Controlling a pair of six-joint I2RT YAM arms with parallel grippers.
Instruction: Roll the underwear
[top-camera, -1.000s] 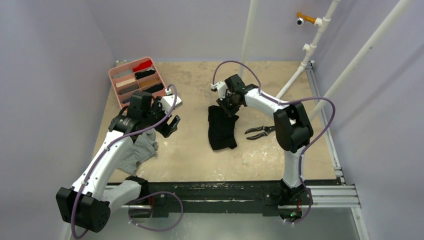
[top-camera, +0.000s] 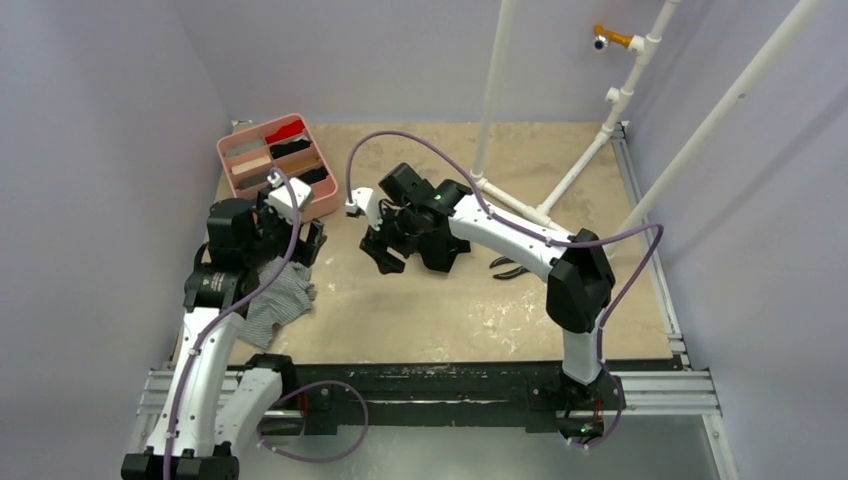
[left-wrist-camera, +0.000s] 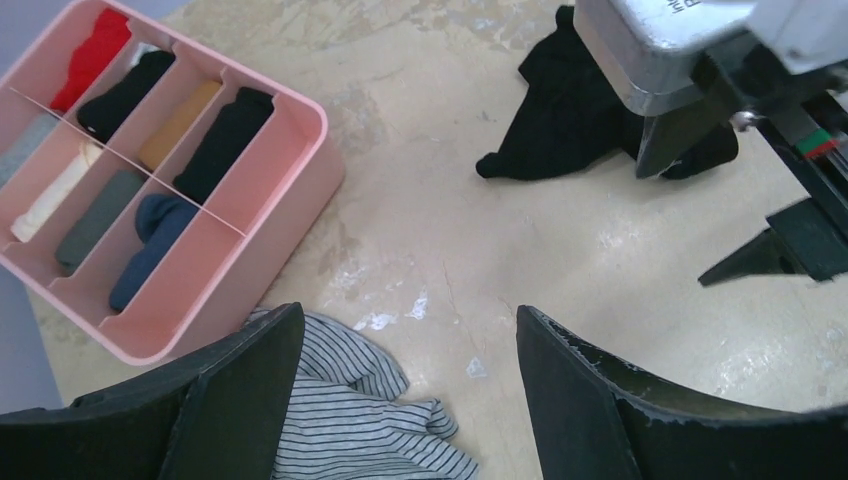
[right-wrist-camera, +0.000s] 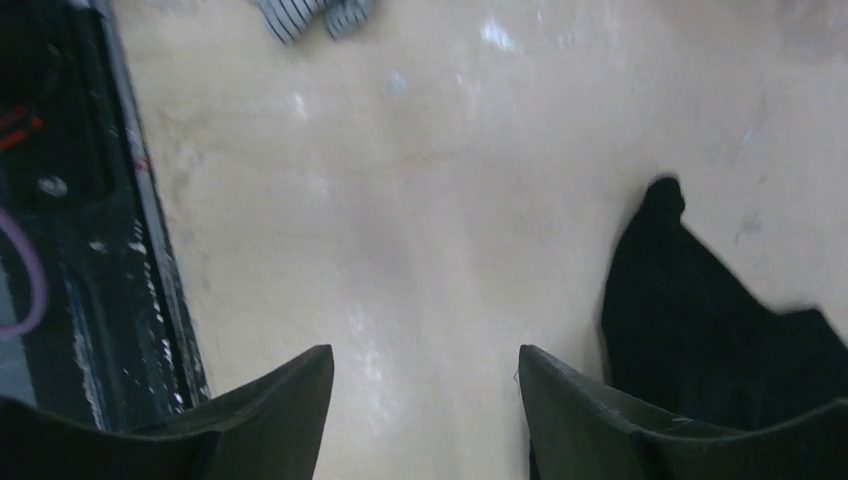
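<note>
A black garment lies rumpled in mid-table, partly hidden under the right arm in the top view; its dark cloth fills the lower right of the right wrist view. My right gripper stands open above the table near the black garment, with bare board between the fingers. My left gripper is open above a striped grey cloth at the left of the table, beside the pink box.
The pink divided box of rolled garments stands at back left. Pliers lie right of the black garment, near white pipe stands. The front middle of the table is clear.
My right gripper has moved left and forward, away from the black garment it was lifting, which now lies loose. My left gripper has drawn a little to the left.
</note>
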